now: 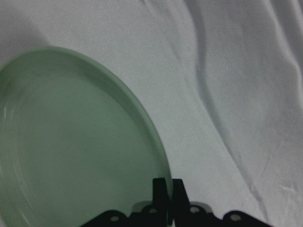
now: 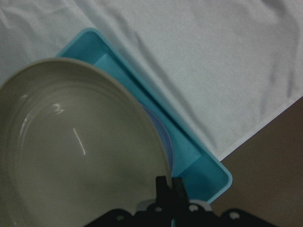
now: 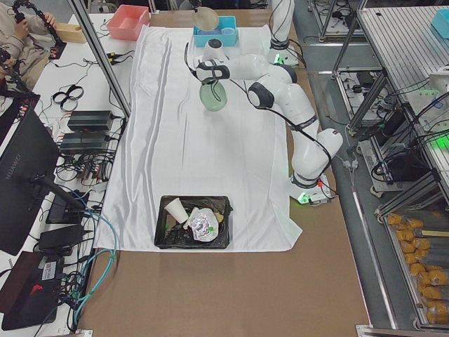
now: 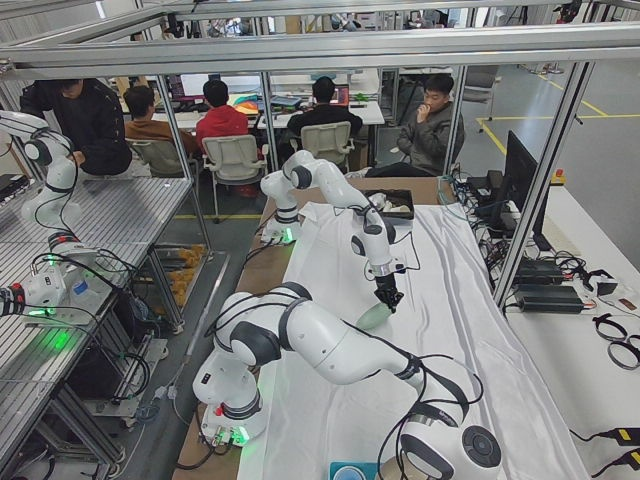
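My left gripper is shut on the rim of a green plate [image 1: 71, 132], which is at the middle back of the white cloth in the camera left view, partly under the arm. My right gripper is shut on the rim of a beige plate [image 2: 71, 137]. That plate is over a blue tray [image 2: 208, 182] with a blue round item [image 2: 163, 139] in it, largely hidden under the plate in the right wrist view.
A black lined bin [image 3: 168, 225] with a cup and crumpled foil lies at the front of the cloth [image 3: 168, 147]. A pink tray [image 3: 128, 24] sits on the left side table. The cloth's middle is clear.
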